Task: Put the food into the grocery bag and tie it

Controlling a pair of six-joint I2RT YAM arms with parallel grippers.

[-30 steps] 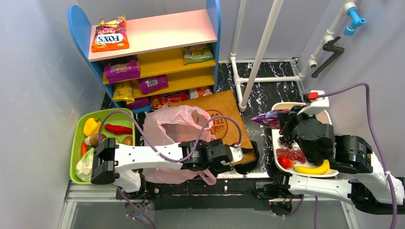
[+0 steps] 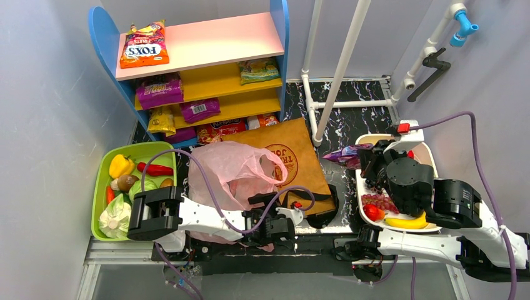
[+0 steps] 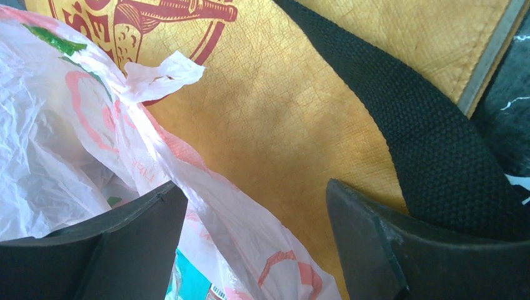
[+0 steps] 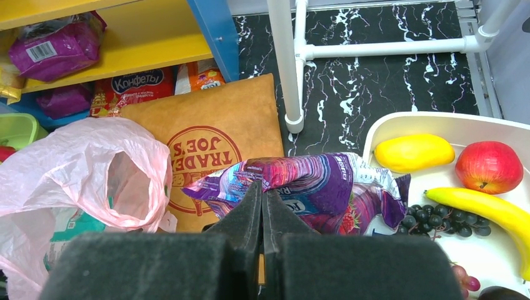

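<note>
The pale pink plastic bag (image 2: 209, 165) stands left of centre in the top view with its mouth open. A teal package (image 3: 194, 281) shows inside it. My left gripper is over the bag's front right side; its fingers stand apart, with the bag's rim running slantwise through the gap, not pinched. A purple, shiny snack packet (image 4: 325, 187) hangs from the tips of my right gripper, which is shut on it. In the top view that packet is just left of the white basket, with the right gripper partly hidden by its own arm.
The brown tote bag (image 2: 300, 150) lies flat beside the plastic bag, its black strap (image 3: 431, 137) close to the left fingers. A white basket (image 4: 400, 125) of fruit, a green basket (image 2: 97, 206) of vegetables and a snack shelf (image 2: 212, 47) surround the space. A white pipe (image 2: 340, 72) rises behind.
My left arm has drawn back toward the front edge and lowered beside the plastic bag, whose right handle now spreads more over the tote. The right arm has shifted slightly left with the packet.
</note>
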